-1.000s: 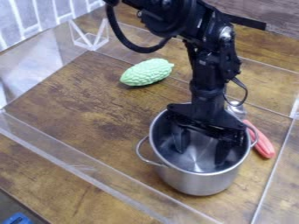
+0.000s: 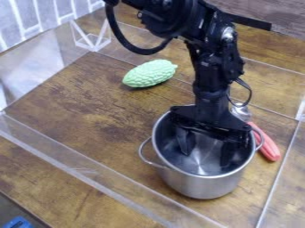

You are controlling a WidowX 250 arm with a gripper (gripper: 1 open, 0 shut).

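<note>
The black robot arm comes down from the top of the camera view, and its gripper [image 2: 212, 141] is lowered into a steel pot [image 2: 197, 183] at the lower right. The gripper's black fingers stand apart inside the pot, against its dark interior; I cannot make out anything held between them. A red-handled utensil [image 2: 268, 146] lies just right of the pot, partly hidden behind it and the arm.
A pale green bumpy vegetable [image 2: 149, 74] lies behind the pot to the upper left. The wooden counter [image 2: 66, 125] is bare on the left. Clear plastic edging runs along the left and right sides, with a blue object [image 2: 16, 223] at the bottom-left corner.
</note>
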